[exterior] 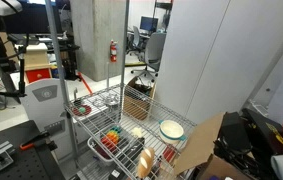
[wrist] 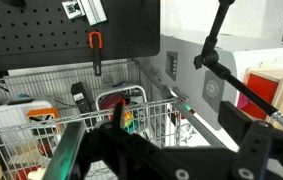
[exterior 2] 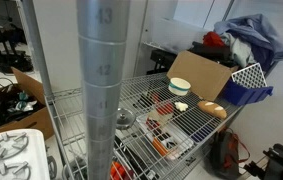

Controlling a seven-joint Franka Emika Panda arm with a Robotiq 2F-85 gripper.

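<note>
Dark gripper parts [wrist: 121, 150] fill the lower middle of the wrist view, above wire shelving. Their dark shapes merge, so how the fingers stand and whether anything lies between them are unclear. An orange-and-black tool [wrist: 95, 50] lies on the dark tabletop near the top of that view. Below it, a red-edged container [wrist: 119, 98] sits in the wire basket. In exterior view 2, a pale bowl [exterior 2: 179, 87] rests on the rack [exterior 2: 131, 95], with a brown bread-like item [exterior 2: 212, 109] to its right.
An open cardboard box [exterior 2: 199, 72] stands at the rack's back. A blue crate [exterior 2: 243, 92] is at the right. The grey numbered post [exterior 2: 101, 60] blocks part of exterior view 2. A dark table edge [exterior: 31, 155] lies left of the rack in exterior view 1.
</note>
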